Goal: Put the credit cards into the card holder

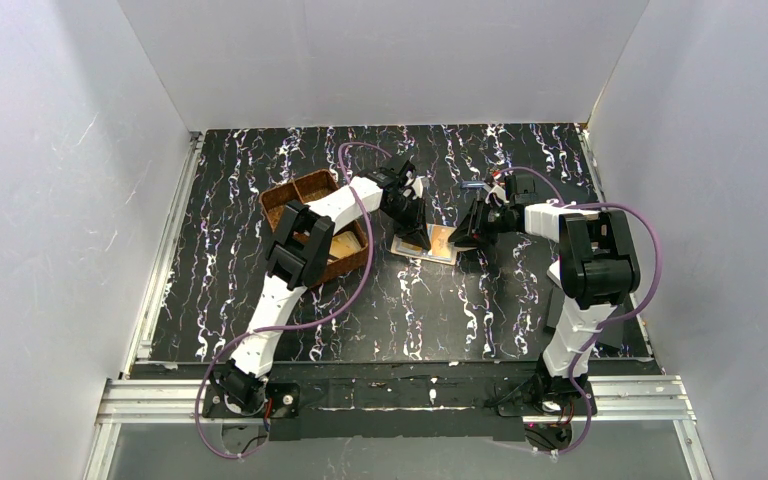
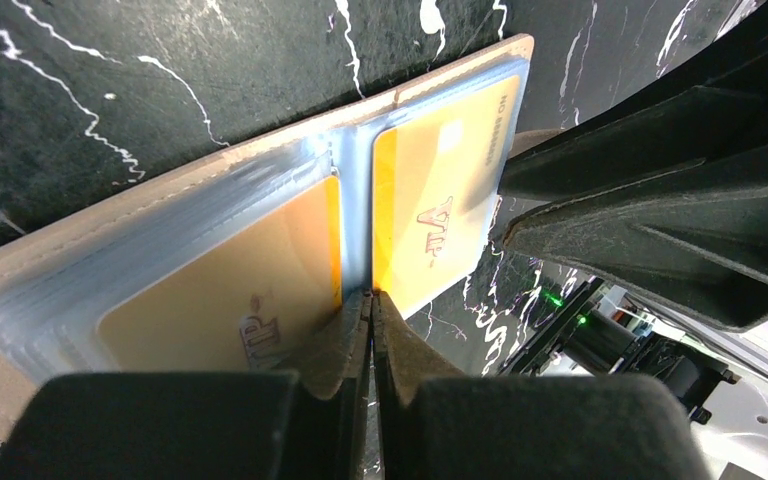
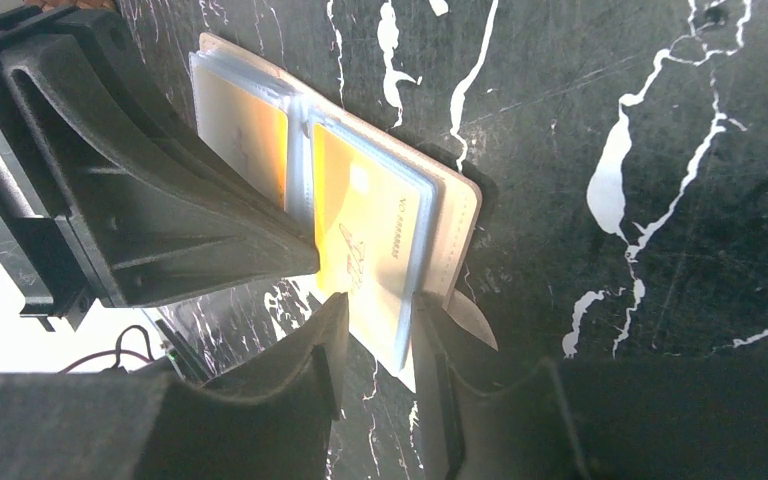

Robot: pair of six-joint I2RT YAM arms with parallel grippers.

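Observation:
The open card holder [image 1: 425, 257], tan with clear sleeves, lies flat mid-table between both grippers. In the left wrist view, one yellow card [image 2: 450, 180] sits in the right-hand sleeve, and another yellow card [image 2: 240, 280] sits in the left-hand sleeves. My left gripper is shut, its tips at the inner edge of the right-hand card, with nothing visible between them. Over the holder's right end, my right gripper stands part open. Its fingers are apart, with the sleeved card [image 3: 370, 225] and sleeve edge showing between them; contact is unclear.
A brown divided box [image 1: 278, 197] stands left of the holder, partly under the left arm, with a yellowish item [image 1: 344, 245] inside. A small blue object [image 1: 472, 184] lies behind the right gripper. Dark marble table is clear in front of the holder.

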